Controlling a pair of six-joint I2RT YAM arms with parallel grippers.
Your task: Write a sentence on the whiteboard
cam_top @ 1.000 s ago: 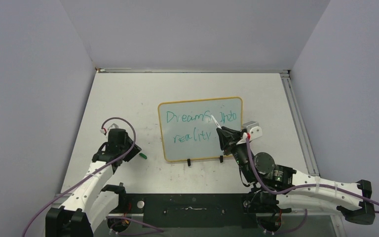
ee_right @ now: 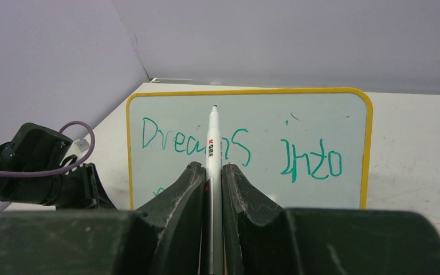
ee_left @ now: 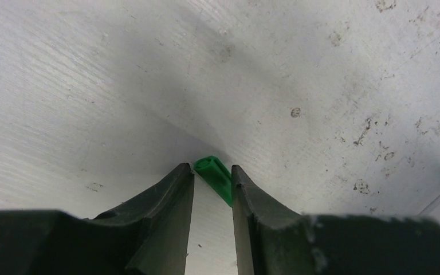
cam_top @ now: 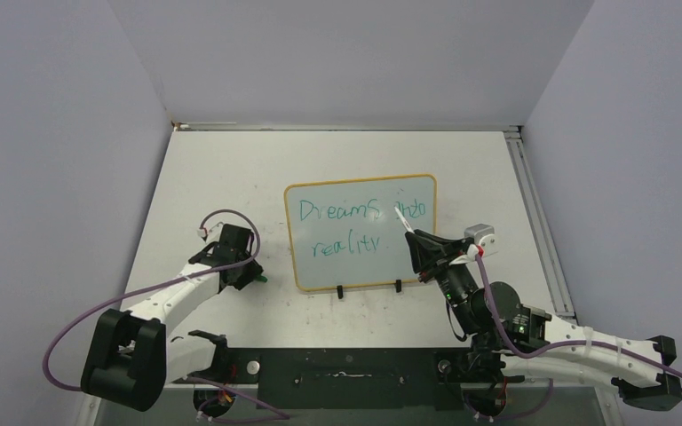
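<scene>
The whiteboard [cam_top: 320, 266], yellow-edged, bears green writing reading "Dreams into reality" in the top view. A white marker [ee_right: 213, 137] is gripped in my right gripper, its dark tip pointing up and away, seen against the board in the right wrist view. In the left wrist view a green cap [ee_left: 215, 179] lies on the table, its hollow end facing the camera. My left gripper is part open, with the cap between or just beyond its fingers; contact cannot be told. From above, only the cap's end [cam_top: 261, 279] shows beside the left gripper [cam_top: 254, 277].
Two black clips [cam_top: 340, 292] hang on the board's lower edge. Purple cables [cam_top: 155, 286] loop along both arms. The white table [cam_top: 222, 169] is clear to the right of and behind the board.
My left gripper has moved right and down onto the green cap, which was in the open a second ago. The right gripper has drifted right with the marker. The writing looks the same.
</scene>
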